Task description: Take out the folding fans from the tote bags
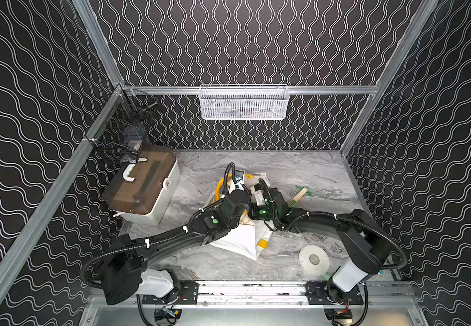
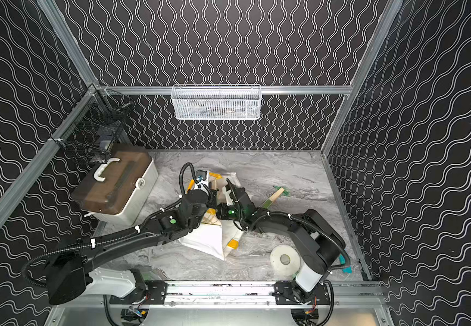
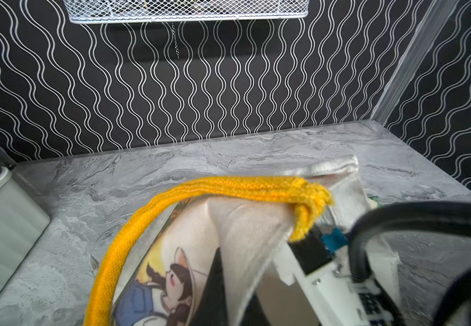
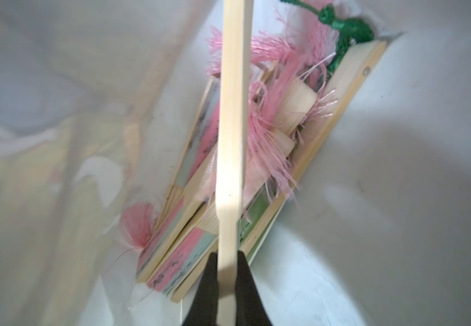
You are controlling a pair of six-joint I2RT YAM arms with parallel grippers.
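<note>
In the right wrist view, my right gripper is shut on a pale wooden folding fan (image 4: 232,146), seen edge-on. Several more folding fans (image 4: 183,255) with pink tassels (image 4: 268,141) and a green one (image 4: 352,30) lie inside the white tote bag (image 4: 409,179), below the held fan. My left gripper is shut on the upper edge of the tote bag (image 3: 246,228), whose yellow handle (image 3: 121,244) loops over that edge. Outside the bag, another fan (image 1: 298,196) rests on the table, partly under the right arm.
A brown-lidded box (image 1: 143,184) stands at the left and a white round disc (image 1: 314,259) lies at front right. On the back wall hangs a white wire basket (image 1: 244,103). The back of the table (image 1: 322,163) is clear. Both arms meet closely over the bag.
</note>
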